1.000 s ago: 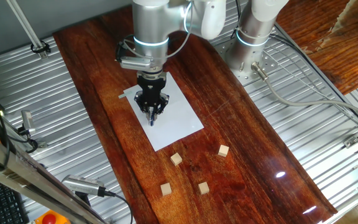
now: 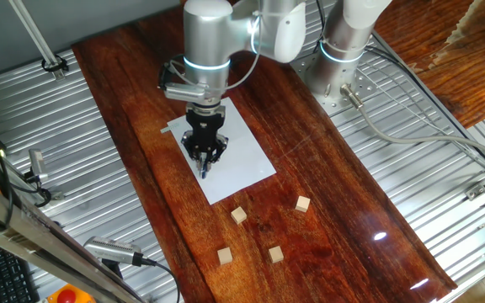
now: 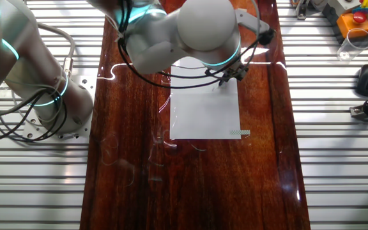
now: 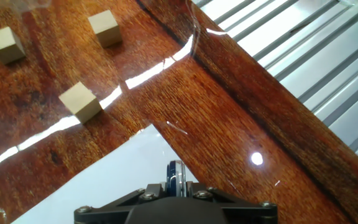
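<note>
Over the sheet of white paper (image 2: 232, 156), near its left edge, my gripper (image 2: 204, 163) points downward. It is shut on a slim dark-blue and clear object, which looks like a pen (image 4: 173, 177), seen end-on between the fingers in the wrist view. Whether the pen's tip touches the paper cannot be made out. No marks show on the visible paper. In exterior view 2 the arm covers part of the sheet (image 3: 204, 115), and the pen is hidden there.
Several pale wooden cubes lie on the brown table (image 2: 327, 244) beyond the paper, the nearest cube (image 2: 239, 215) close to its corner. A small patterned strip (image 3: 239, 132) lies at one paper edge. Slatted metal decking (image 2: 66, 143) borders the table.
The upper part of the gripper arm has shifted slightly right and down in exterior view 1, while the fingertips moved a little left and down. The pen stays held; paper and cubes are unmoved.
</note>
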